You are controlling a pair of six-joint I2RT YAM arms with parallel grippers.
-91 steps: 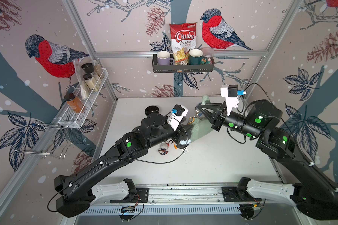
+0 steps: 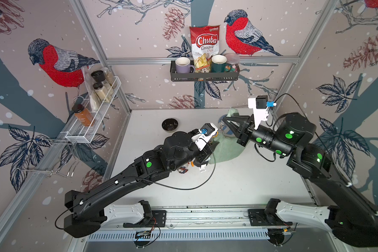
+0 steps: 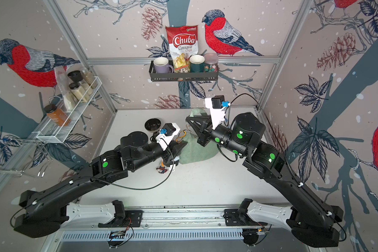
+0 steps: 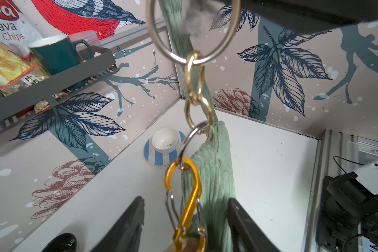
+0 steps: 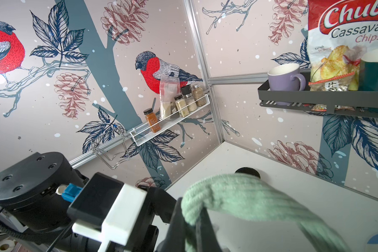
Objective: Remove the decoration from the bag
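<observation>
The soft green bag point(image 2: 230, 147) hangs over the table from its ribbed strap point(image 5: 239, 193). My right gripper is shut on that strap, which passes between and over its fingers. A metal ring and short chain point(image 4: 195, 79) hang under the right gripper, ending in a gold carabiner point(image 4: 192, 201). My left gripper stands open, its fingers on either side of the carabiner and apart from it. A small plush toy point(image 3: 161, 169) shows by the left gripper, mostly hidden by it; its link to the carabiner cannot be made out.
A black bowl point(image 2: 169, 124) sits at the back left of the table. A white cup point(image 4: 164, 140) on a striped saucer stands behind the bag. The wall shelf point(image 2: 203, 76) holds mugs and chips. The table's front is clear.
My left gripper has moved to the right, closer to the right gripper, and its arm now covers more of the toy. The bag has swung; the right arm has barely moved.
</observation>
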